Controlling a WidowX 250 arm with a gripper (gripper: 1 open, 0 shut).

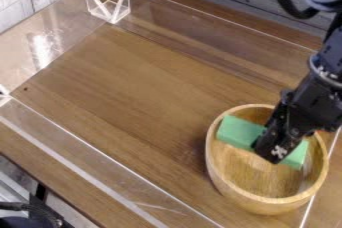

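A wooden bowl [261,187] stands at the lower right of the table. In it, a green block [241,133] is tilted, its left end near the height of the rim. My dark gripper [277,144] reaches down from the upper right and is shut on the block near its middle, partly covering it.
The bare wooden table [134,92] is clear across the middle and left. A clear plastic piece [110,7] stands at the back left, with clear sheeting along the table edges. A grey wall runs behind.
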